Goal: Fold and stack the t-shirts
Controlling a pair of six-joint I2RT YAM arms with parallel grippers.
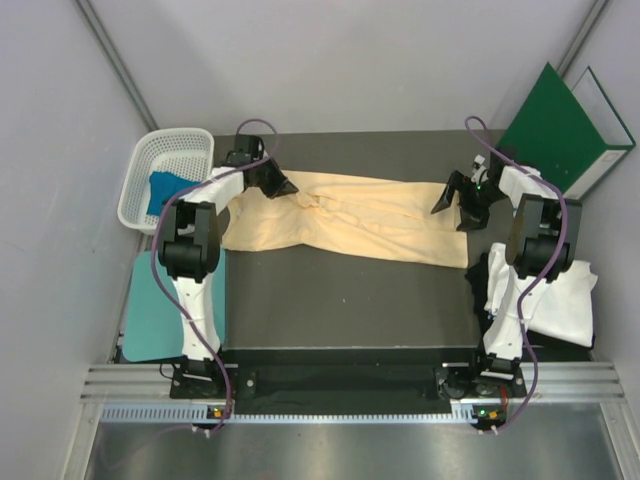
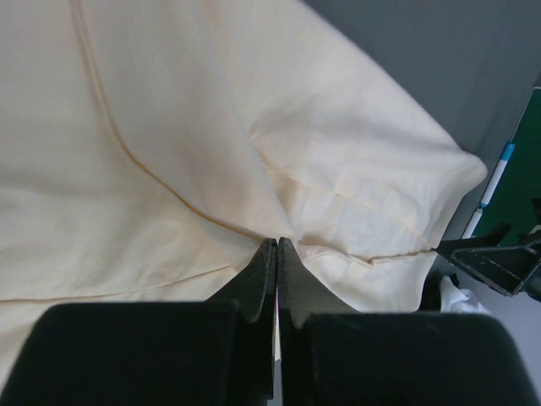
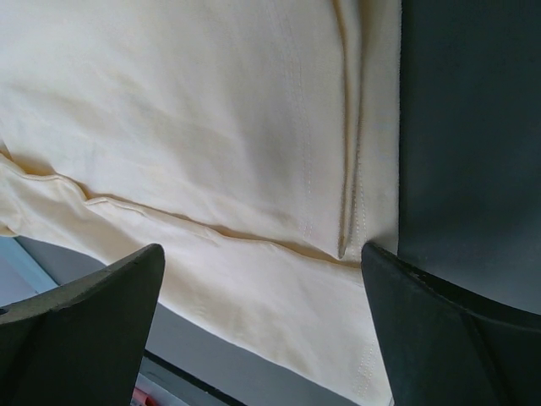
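Observation:
A cream t-shirt (image 1: 370, 215) lies stretched across the table, folded lengthwise into a long band with some wrinkles toward its left part. Over that left part my left gripper (image 1: 294, 188) is shut. In the left wrist view its fingertips (image 2: 286, 254) meet at a fold of the cream cloth, and no fabric shows clearly between them. At the shirt's right end my right gripper (image 1: 453, 215) stands open. The right wrist view has its two fingers (image 3: 93, 330) apart above the cloth, near the hem edge, with a folded layer lying between and below them.
A white basket (image 1: 131, 200) with a blue cloth (image 1: 166, 190) stands back left. A teal board (image 1: 150, 315) lies front left, folded white cloth (image 1: 565, 305) front right, and a green binder (image 1: 548, 125) back right. The front middle of the table is clear.

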